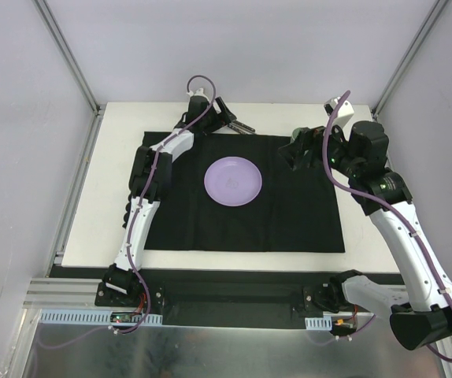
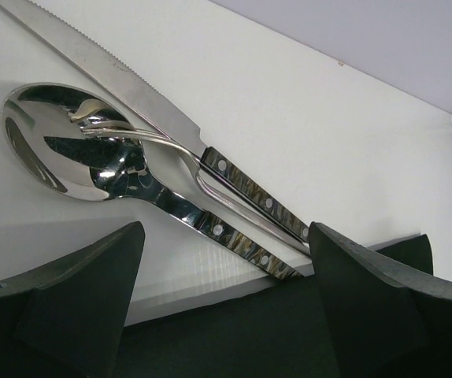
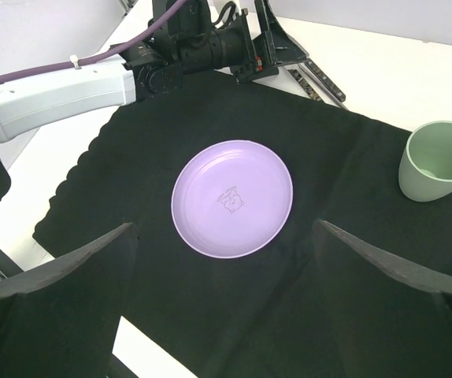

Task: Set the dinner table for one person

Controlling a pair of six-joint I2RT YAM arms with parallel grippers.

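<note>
A lilac plate (image 1: 232,181) lies on the black mat (image 1: 301,220). A spoon (image 2: 49,157), a fork (image 2: 234,207) and a serrated knife (image 2: 116,79) lie overlapped on the white table at the back, handles reaching the mat's edge. My left gripper (image 1: 222,114) stands open over the cutlery, nothing between its fingers. A green cup (image 3: 435,173) stands on the mat, right of the plate, partly hidden by the right arm in the top view. My right gripper (image 1: 297,150) is open and empty, raised above the mat near the cup.
White table border (image 1: 84,205) surrounds the mat, with walls behind and at both sides. The front of the mat is clear. The left arm stretches along the mat's left side to the back.
</note>
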